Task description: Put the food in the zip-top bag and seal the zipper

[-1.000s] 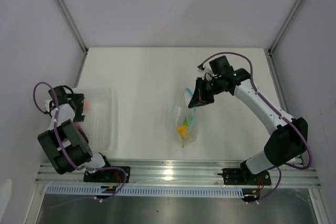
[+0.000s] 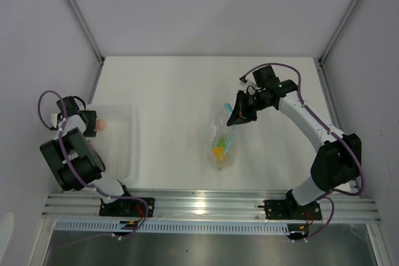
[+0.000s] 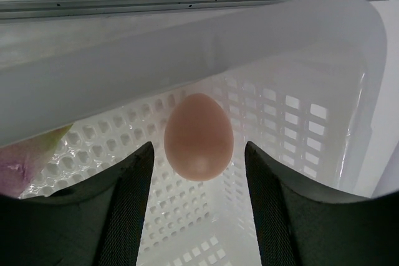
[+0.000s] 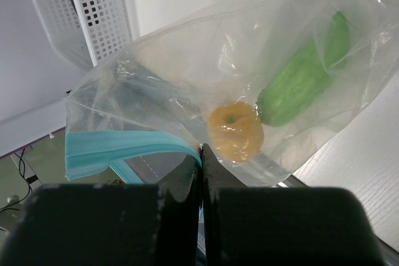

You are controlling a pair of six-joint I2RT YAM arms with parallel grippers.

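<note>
In the left wrist view a pinkish-brown egg (image 3: 199,136) rests in the white perforated basket (image 3: 293,29). My left gripper is part open over it, the egg showing between and beyond the fingertips without visible contact. A clear zip top bag (image 4: 168,54) hangs from my right gripper, which is shut on its blue zipper edge (image 4: 118,147). Inside the bag lie an orange-yellow round food (image 4: 235,132) and a green cucumber-like food (image 4: 299,85). Left of the gripper, the bag's mouth gapes.
A pink and green food item (image 3: 22,163) lies at the basket's left in the left wrist view. Basket walls rise close around the left fingers. The white table (image 2: 174,104) between basket and bag is clear.
My left gripper has shifted slightly left over the basket, uncovering more of the egg. The right gripper and bag have moved a little to the right.
</note>
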